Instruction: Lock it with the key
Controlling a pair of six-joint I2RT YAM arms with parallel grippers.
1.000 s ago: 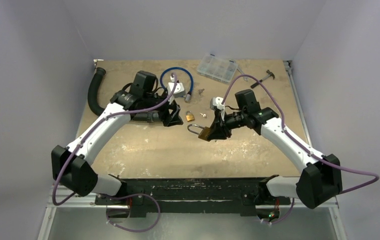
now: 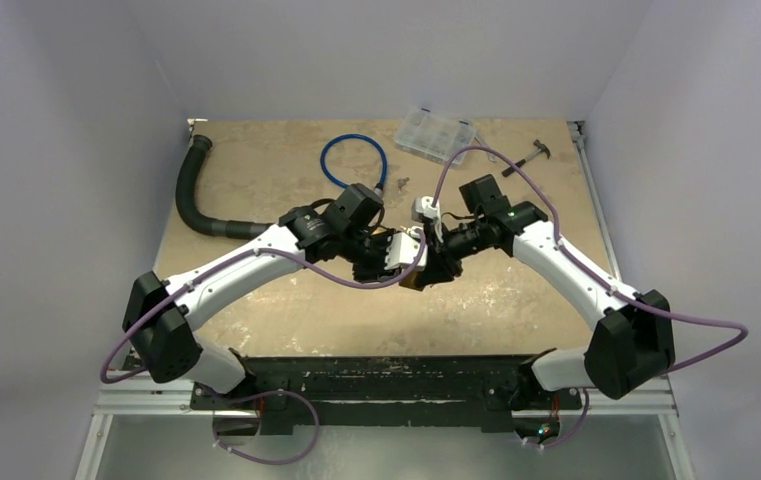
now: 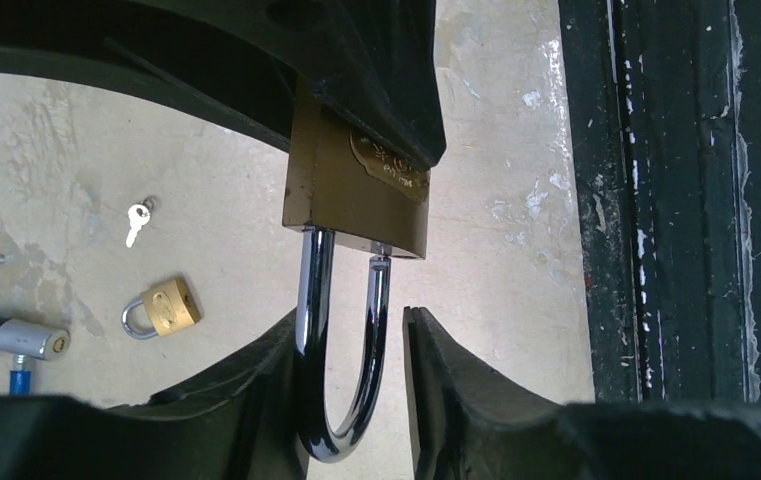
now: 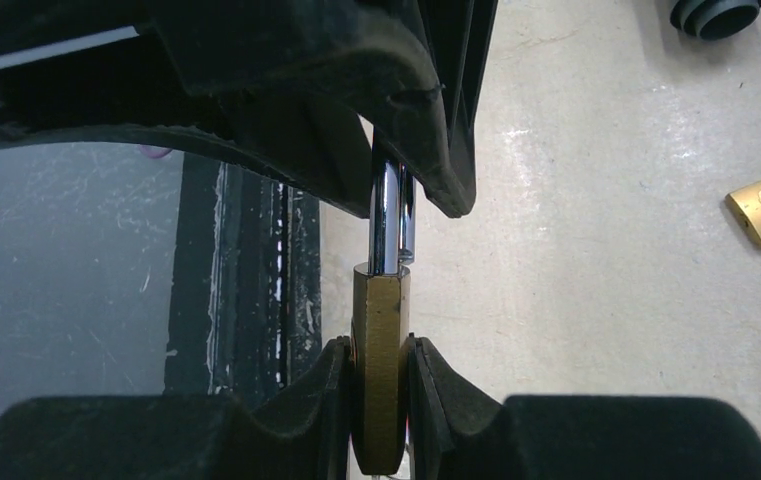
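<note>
A large brass padlock (image 3: 341, 190) is held by its body in my right gripper, which is shut on it. Its chrome shackle (image 3: 314, 330) points toward the left arm, between the fingers of my left gripper. Those fingers stand partly open; the left one lies against or very near the shackle, while a gap shows on the other side. One shackle leg narrows just at the body, and I cannot tell whether it is seated. A small key (image 3: 138, 218) lies on the table. No key shows clearly in the large padlock.
A smaller brass padlock (image 3: 171, 306) lies on the table near the small key. Behind the arms are a blue cable lock (image 2: 356, 137), a clear organizer box (image 2: 434, 136) and a hammer (image 2: 527, 159). A black hose (image 2: 191, 190) lies at left. The front table area is clear.
The left arm has swung right and forward from beside the cable lock, bringing its gripper around the shackle. My right gripper has stayed nearly in place with the padlock.
</note>
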